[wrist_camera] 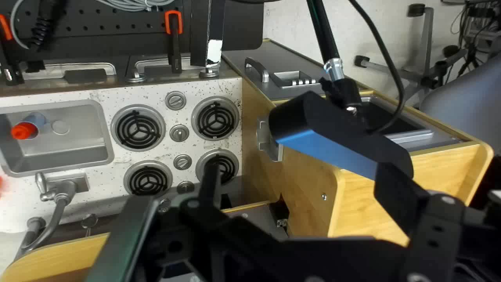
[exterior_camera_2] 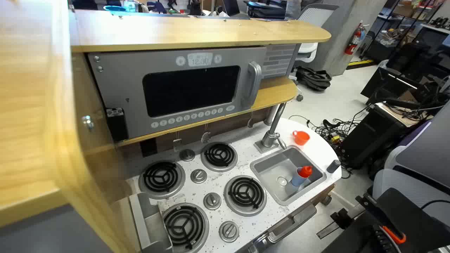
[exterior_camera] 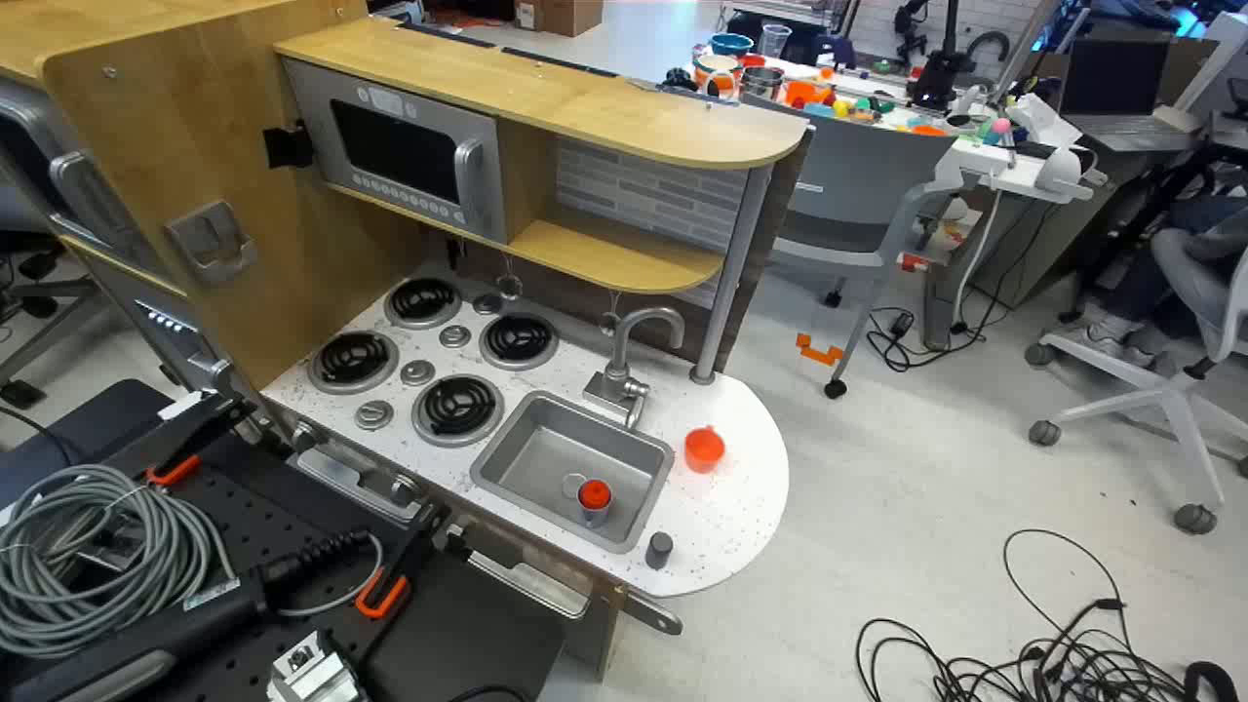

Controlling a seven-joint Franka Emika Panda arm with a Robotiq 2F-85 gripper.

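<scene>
At the bottom of the wrist view my gripper stands open, its dark fingers (wrist_camera: 213, 185) wide apart with nothing held between them. It hangs high over the toy kitchen, away from the sink, and neither exterior view shows it. In the sink (exterior_camera: 532, 439) sits a grey-blue cup (exterior_camera_2: 297, 180) with a red object (exterior_camera: 594, 493) at its mouth. An orange cup (exterior_camera: 704, 449) rests on the white counter right of the sink. Near the rounded front edge is a small dark cylinder (exterior_camera: 658, 550).
Several burners (exterior_camera_2: 244, 192) and knobs cover the stovetop. Over the counter's back hang a microwave (exterior_camera_2: 192, 86) and wooden shelf (exterior_camera: 620, 252); the faucet (exterior_camera: 632, 339) rises behind the sink. In the wrist view, a pole-mounted black camera (wrist_camera: 324, 127) appears above the wooden side panel.
</scene>
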